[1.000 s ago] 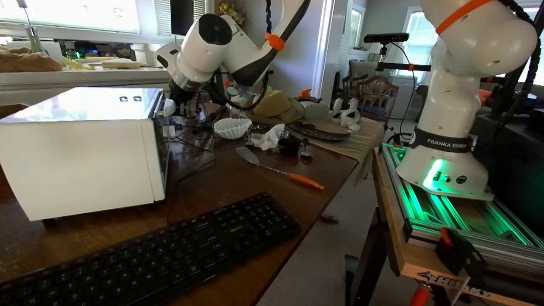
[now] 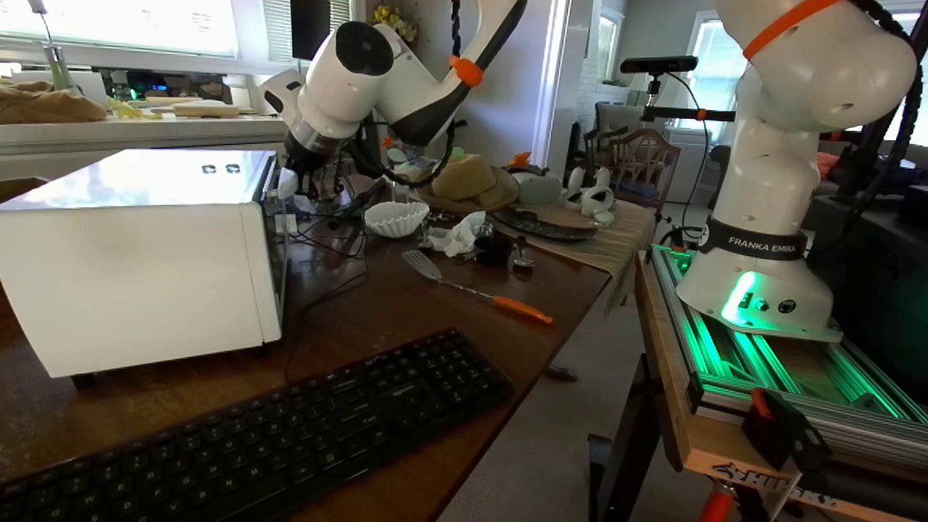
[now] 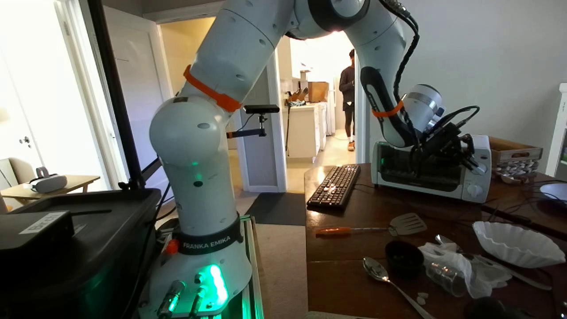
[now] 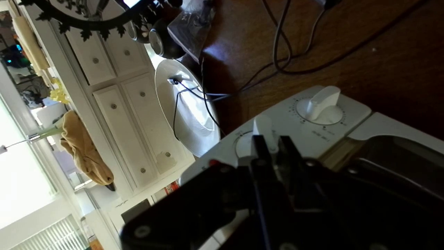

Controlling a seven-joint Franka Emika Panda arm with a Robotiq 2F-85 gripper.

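Note:
A white toaster oven (image 2: 139, 278) stands on the brown table, its dark glass door (image 3: 396, 162) visible in exterior view 2. In the wrist view, its control panel (image 4: 291, 125) carries two white knobs. My gripper is shut on the nearer knob (image 4: 263, 125), whose white grip shows between and just beyond the dark fingertips. The other knob (image 4: 324, 104) is uncovered, farther along the panel. My own fingers and mount hide the lower part of the panel.
A black keyboard (image 3: 335, 187) lies beside the oven. An orange-handled spatula (image 3: 343, 231), a spoon (image 3: 376, 269) and a white fluted bowl (image 3: 518, 244) occupy the table. Loose cables (image 4: 278, 62) and a white plate (image 4: 166, 89) lie near the panel.
My hand has shifted very slightly left in exterior view 1, staying at the oven's front. The oven's far end has also shifted very slightly left, and the table items look unmoved.

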